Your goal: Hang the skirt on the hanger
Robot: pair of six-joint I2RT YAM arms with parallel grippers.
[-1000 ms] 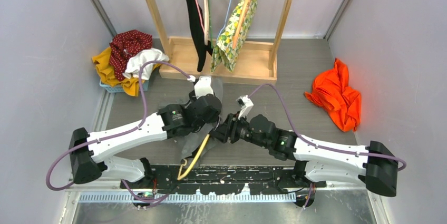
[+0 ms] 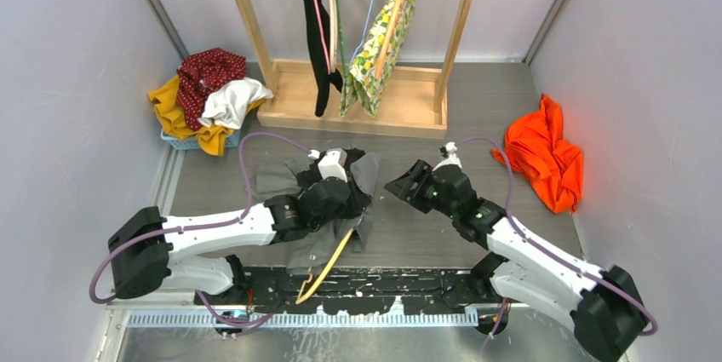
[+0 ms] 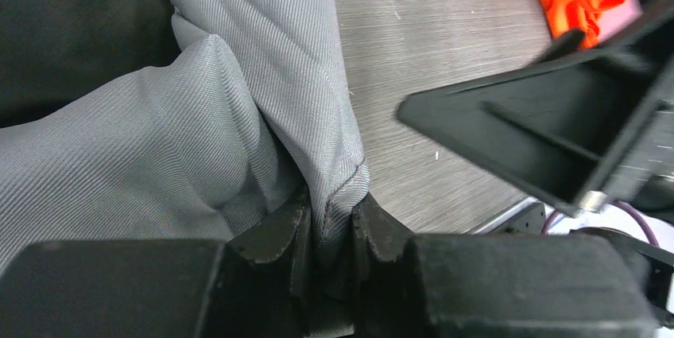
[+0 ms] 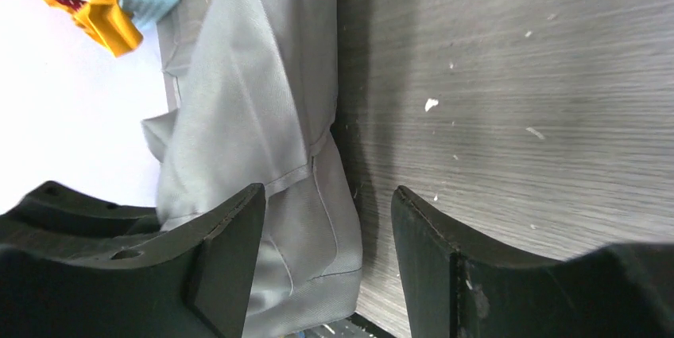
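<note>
The grey skirt (image 2: pixel 317 247) lies crumpled on the floor under my left arm, with black cloth showing inside it. In the left wrist view a gathered fold of the skirt (image 3: pixel 262 44) runs between the fingers of my left gripper, which are close together on it. A yellow hanger (image 2: pixel 328 264) slants out from beneath that gripper toward the front edge; its upper end is hidden. My right gripper stands open to the right of the skirt, free of cloth between its fingers; the skirt's edge (image 4: pixel 318 227) passes behind them.
A wooden rack (image 2: pixel 358 125) with clothes hanging on it stands at the back. To the left is a blue basket (image 2: pixel 174 142) heaped with clothes, and an orange cloth (image 2: pixel 545 158) lies at right. Floor between my right arm and the rack is clear.
My right gripper has drawn away to the right from the hanger and skirt. The left gripper, skirt and hanger have shifted somewhat right, and the skirt's right edge shows more.
</note>
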